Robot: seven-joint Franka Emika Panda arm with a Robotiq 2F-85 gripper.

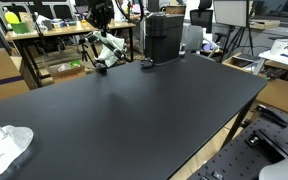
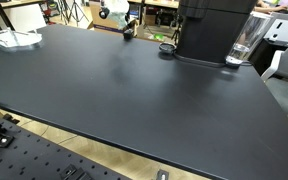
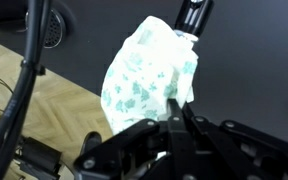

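Observation:
A white cloth with a green pattern (image 3: 154, 75) hangs from my gripper, which is shut on it. In the wrist view the cloth spreads out beyond the fingertips and covers part of the dark table. Exterior view 1 has the cloth (image 1: 109, 50) at the table's far edge, below the dark gripper (image 1: 99, 30). The cloth (image 2: 115, 15) shows at the top of exterior view 2, above a small black object on the table's far edge. Whether its lower end touches the table cannot be told.
A white crumpled item (image 1: 4, 148) lies at the table's near left. A black box (image 1: 164, 38) stands at the far edge, with a small round black object (image 2: 166, 48) beside it. Most of the dark tabletop (image 1: 154, 110) is bare.

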